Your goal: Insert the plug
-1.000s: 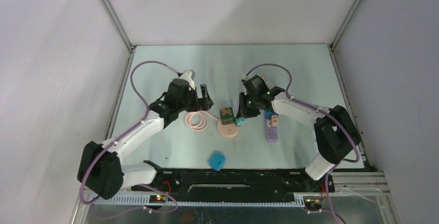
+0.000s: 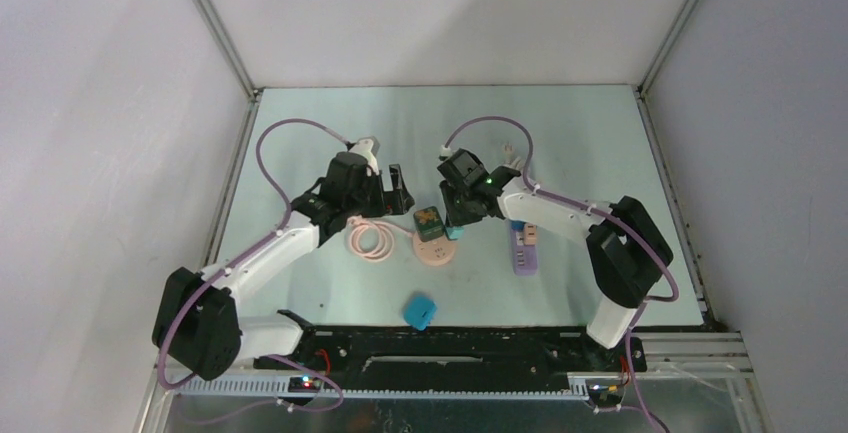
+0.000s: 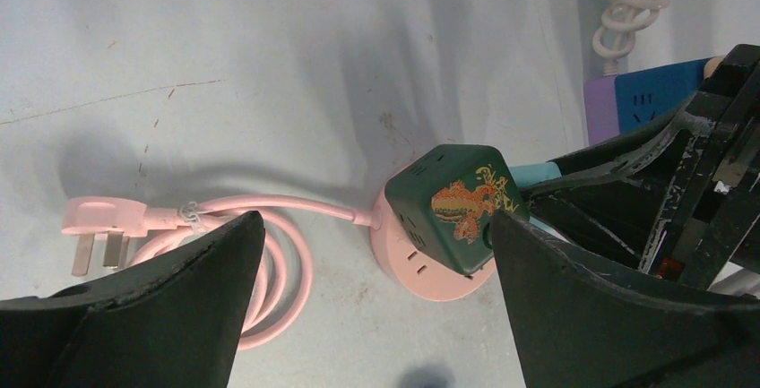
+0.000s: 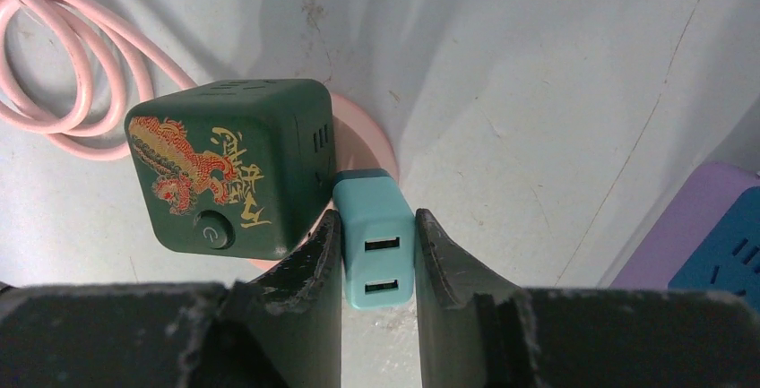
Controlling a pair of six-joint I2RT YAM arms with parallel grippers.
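The round pink socket [image 2: 436, 253] carries a dark green cube plug [image 3: 455, 198] with a dragon print. My right gripper is shut on a small cyan plug [image 4: 375, 262], held against the green cube's side, over the socket's pink top. My left gripper stands open above the socket and pink cable, nothing between its fingers. The cyan plug's prongs are hidden.
A purple power strip [image 2: 524, 258] with blue and tan plugs lies to the right. A blue block [image 2: 419, 310] sits near the front edge. The coiled pink cable [image 2: 366, 248] lies left of the socket.
My right gripper, with the cyan plug, has moved leftward; the green plug and pink socket have shifted left with it. The left arm is nearly still.
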